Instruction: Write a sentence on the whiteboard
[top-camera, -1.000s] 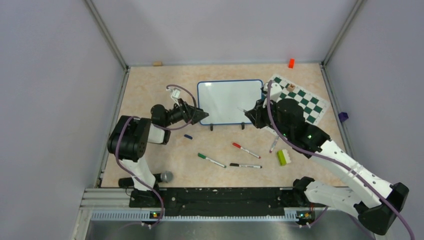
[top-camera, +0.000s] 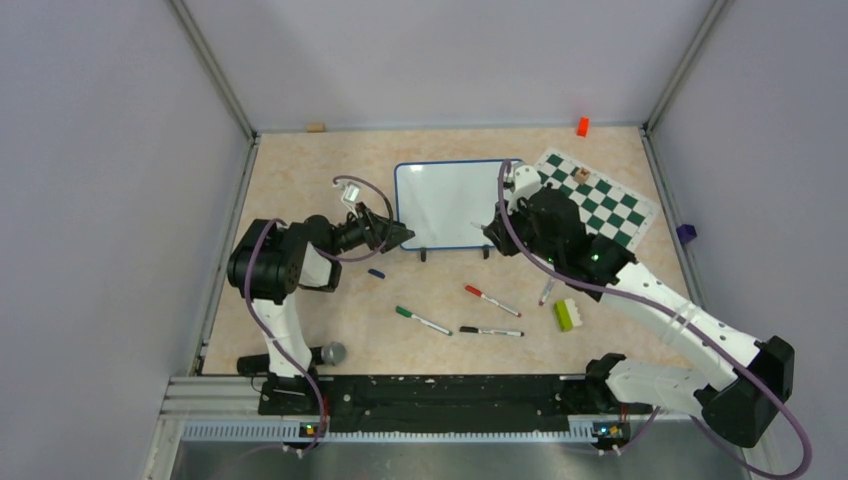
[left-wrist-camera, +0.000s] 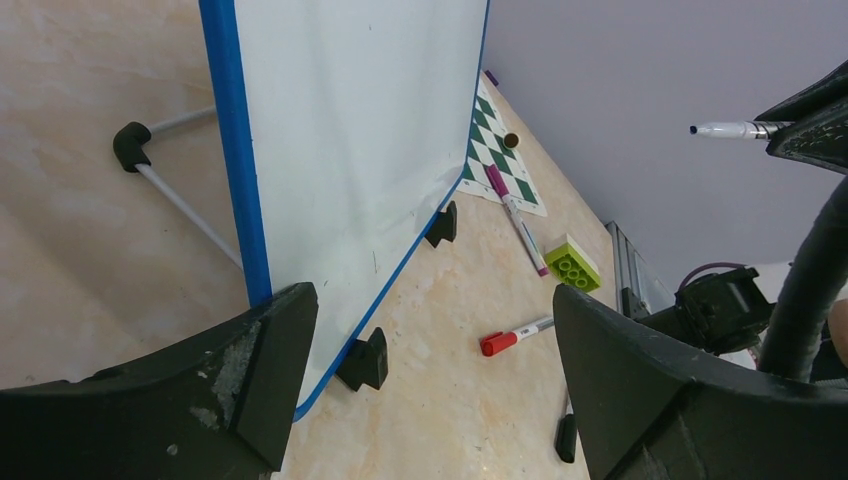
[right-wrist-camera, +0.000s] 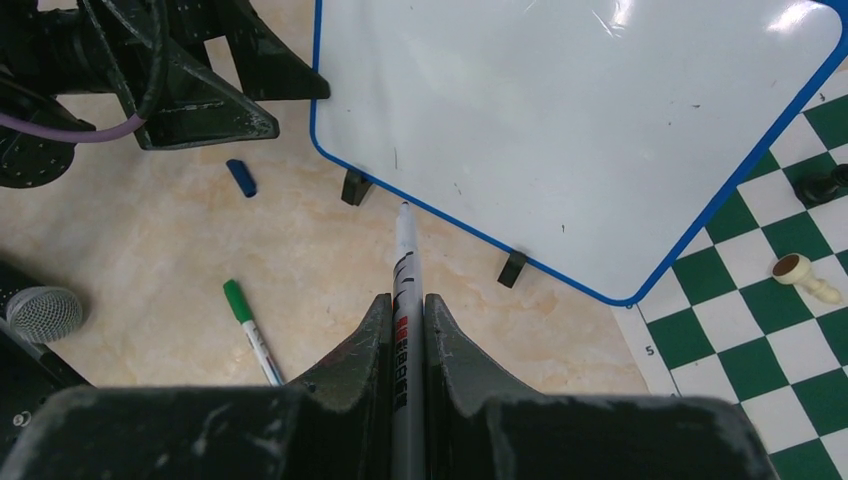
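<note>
The blue-edged whiteboard (top-camera: 450, 205) stands at the back of the table, its surface blank except for a few small marks. My right gripper is shut on a white marker (right-wrist-camera: 407, 262). That marker is uncapped, and its dark tip (left-wrist-camera: 694, 130) points toward the board with a gap between them in the left wrist view. At the board's lower left corner, my left gripper is open; the board's edge lies between its spread fingers, near the left one. Whether that finger touches the board I cannot tell.
A blue cap (top-camera: 376, 273) lies in front of the left gripper. Green (top-camera: 424, 320), red (top-camera: 493, 301) and black (top-camera: 491, 331) markers lie on the front table, near a lime block (top-camera: 567, 315). The chessboard (top-camera: 606, 200) is at the right, a microphone (top-camera: 333, 353) front left.
My right arm has shifted left with the marker, across the front of the whiteboard. The left arm's upper links moved slightly, while its gripper stays almost in place at the board's corner.
</note>
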